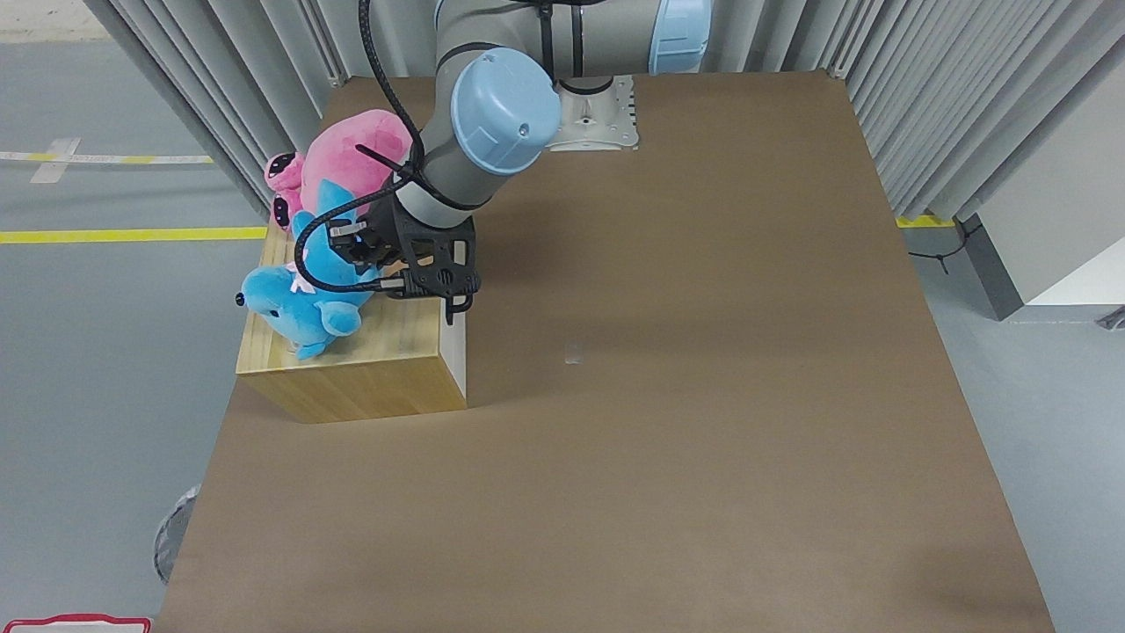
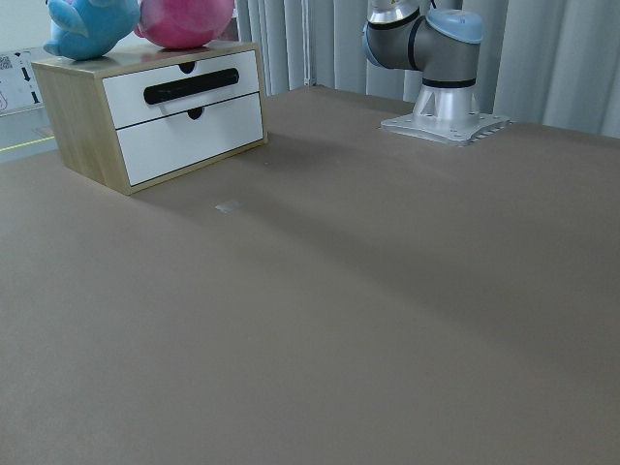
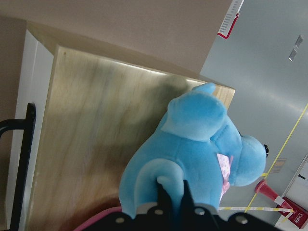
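Note:
A blue plush toy (image 1: 290,306) with a pink-white bow sits on top of the wooden two-drawer cabinet (image 1: 353,385), near its outer edge. The gripper reaches down onto the toy's back; in the wrist view its black fingers are sunk in the blue fur at a curled tail, and whether they grip it cannot be told. Behind the blue toy is a pink plush toy (image 2: 184,19), also on the cabinet. The white drawers (image 2: 189,136) look shut in the left view.
The brown tabletop (image 1: 738,422) is clear to the right and in front of the cabinet. The robot's base (image 2: 446,126) stands at the back. Floor lies beyond the table's left edge, close behind the cabinet.

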